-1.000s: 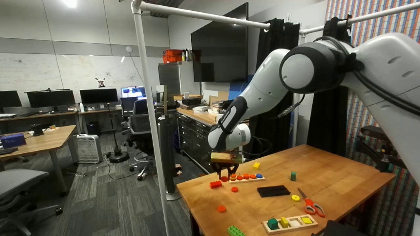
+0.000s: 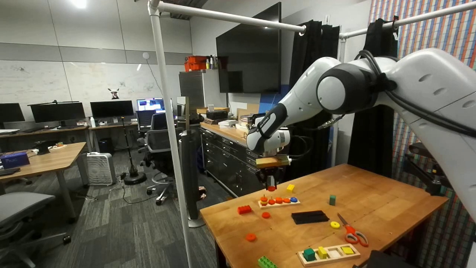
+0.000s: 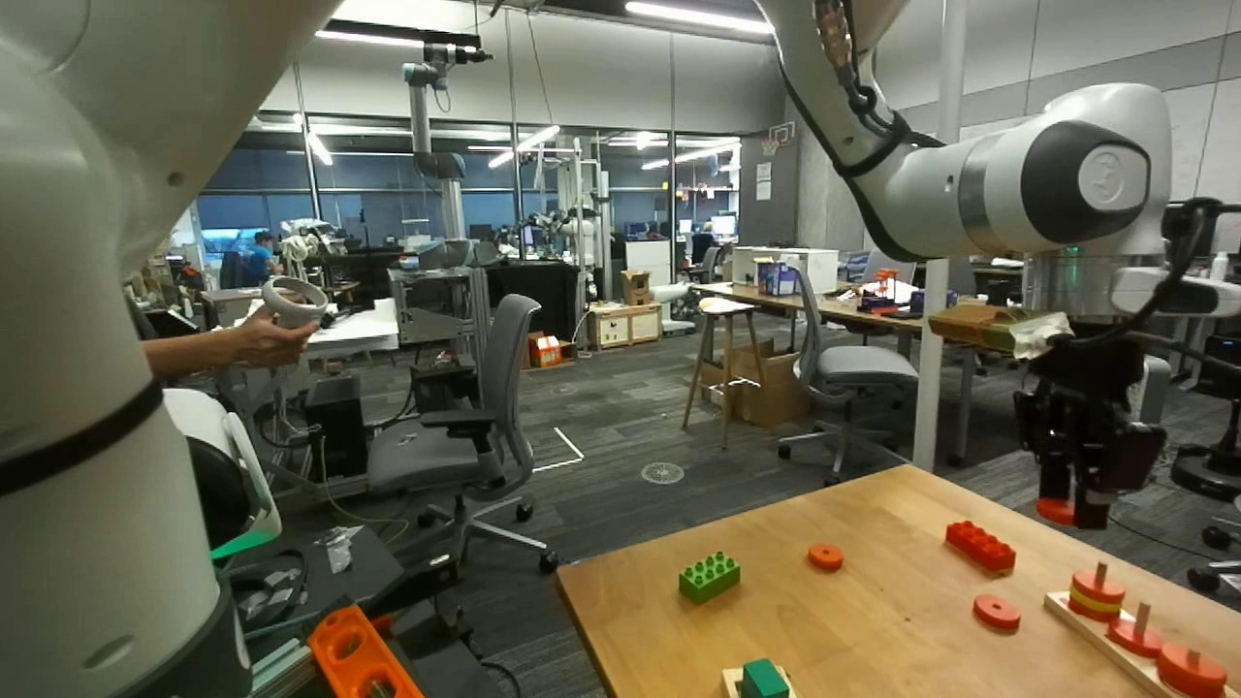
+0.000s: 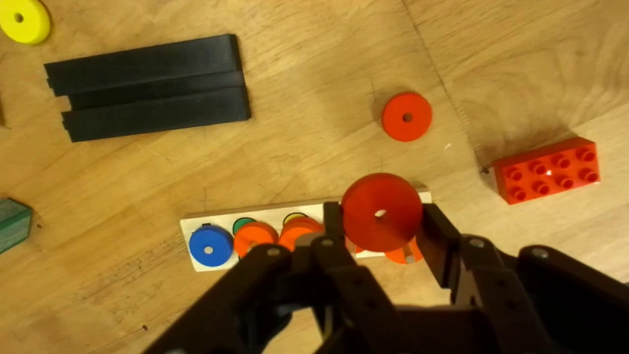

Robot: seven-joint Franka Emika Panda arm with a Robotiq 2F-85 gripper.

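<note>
In the wrist view a red disc [image 4: 382, 212] with a centre hole is pinched between both black fingertips of my gripper. It hangs above the pale peg board [image 4: 268, 213], hiding part of it. On that board sit a blue ring [image 4: 210, 245] and orange-red rings [image 4: 254, 236] over pegs. The exterior view 2 shows my gripper [image 3: 1072, 510] well above the table, the disc's edge [image 3: 1054, 510] between its fingers. A stack with a yellow layer [image 3: 1097, 594] stands at one end of the board. Another red disc [image 4: 407, 117] lies flat on the table nearby.
A red block [image 4: 548, 170], a black grooved piece [image 4: 150, 88] and a yellow ring [image 4: 24, 20] lie around the board. Scissors [image 2: 352, 233], a shape tray [image 2: 328, 255], a green block [image 2: 266, 262] and a further orange-red disc [image 2: 250, 237] occupy the front. The table's right side is mostly bare.
My gripper has risen and moved right in exterior view 1, carrying the disc from low near the red block to above the peg board. The table objects look unmoved.
</note>
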